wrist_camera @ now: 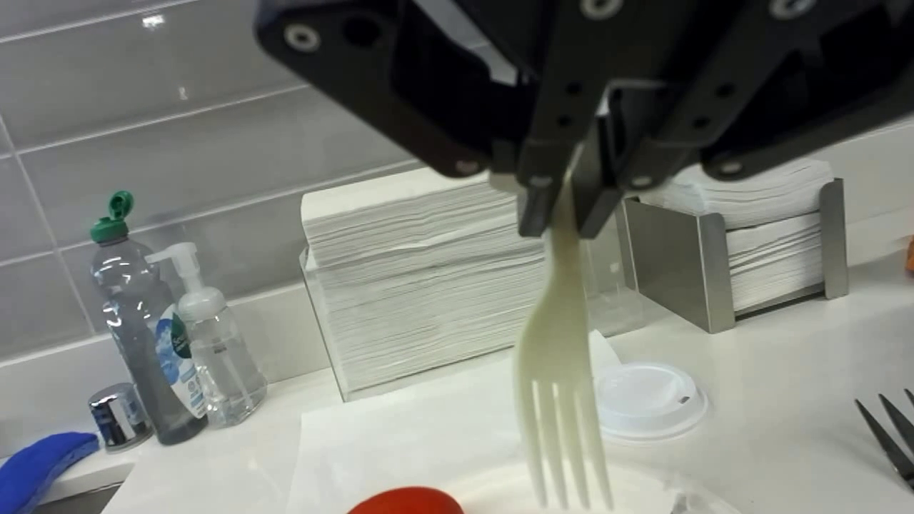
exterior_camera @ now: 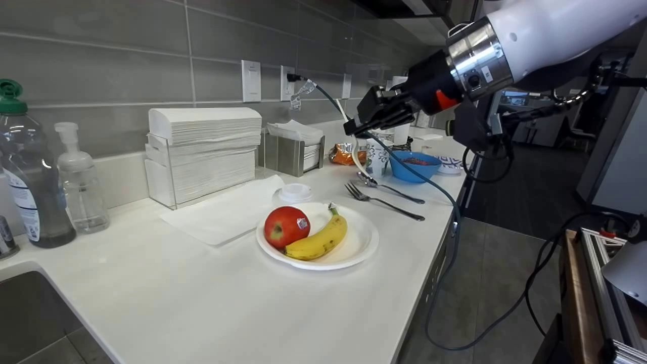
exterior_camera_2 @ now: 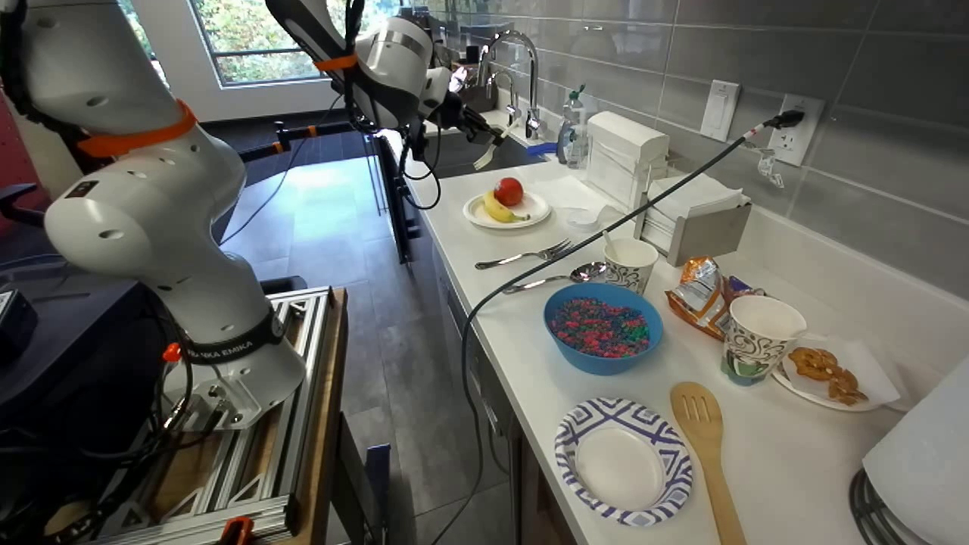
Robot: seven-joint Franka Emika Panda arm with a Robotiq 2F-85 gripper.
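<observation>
A pale plastic fork [wrist_camera: 557, 343] hangs tines down in the wrist view, its handle pinched between the fingers of my gripper. In exterior view 1 my gripper [exterior_camera: 352, 128] is up in the air over the counter, above the plate's right side, with the fork [exterior_camera: 356, 154] pointing down from it. A white plate [exterior_camera: 362, 245] on the counter bears a red apple [exterior_camera: 286, 227] and a yellow banana [exterior_camera: 321, 240]. Only the top of the apple [wrist_camera: 407, 502] shows at the bottom of the wrist view.
A metal fork [exterior_camera: 385, 201] and a spoon [exterior_camera: 397, 191] lie behind the plate. A blue bowl [exterior_camera_2: 604, 362], paper cups and a cable [exterior_camera_2: 536, 263] stretched across the counter stand beyond. Paper towels [exterior_camera: 209, 157] line the wall. The counter's front is bare.
</observation>
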